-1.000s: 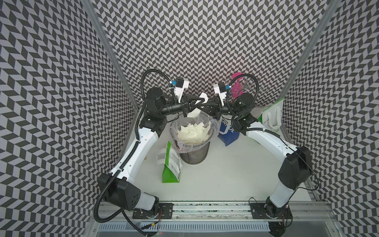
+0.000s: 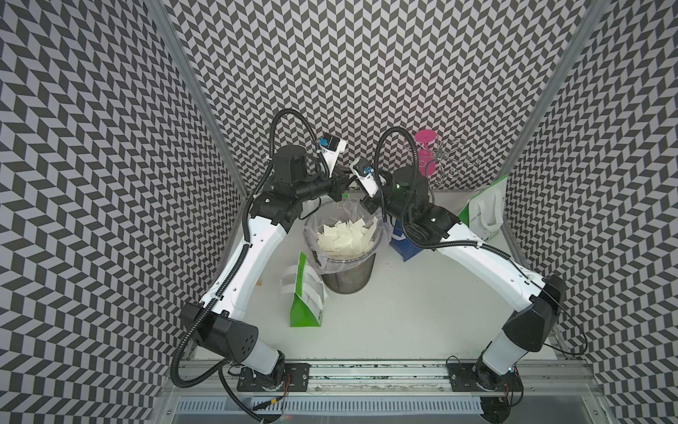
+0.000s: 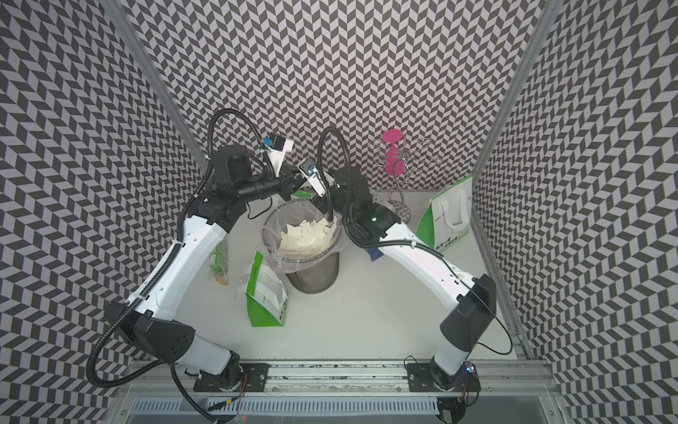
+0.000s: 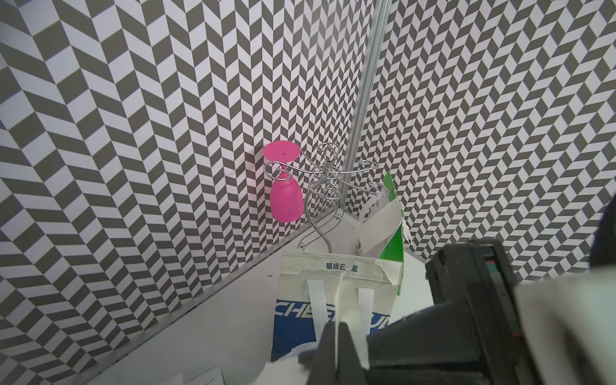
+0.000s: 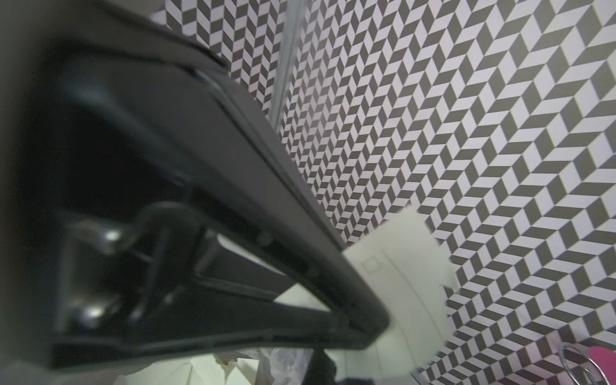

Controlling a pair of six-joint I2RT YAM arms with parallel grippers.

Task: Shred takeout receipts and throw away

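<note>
My two grippers meet above the metal bin (image 2: 349,279), whose plastic liner holds a pile of cream paper scraps (image 2: 346,236). My left gripper (image 2: 347,176) is shut, with pale paper at its fingertips in the left wrist view. My right gripper (image 2: 358,182) is shut beside it. In the right wrist view a pale receipt piece (image 5: 397,288) with faint print lies behind a large black gripper body, partly hidden; which fingers pinch it is hard to see exactly.
Green-and-white bags stand front left (image 2: 307,304) and back right (image 2: 483,212). A blue-and-white bag (image 4: 333,288) stands right of the bin, before a wire rack with a pink cup (image 4: 285,199). The front right of the table is clear.
My right wrist has moved left and turned toward my left gripper, and its arm now covers more of the blue bag. The left arm has risen slightly and shifted right.
</note>
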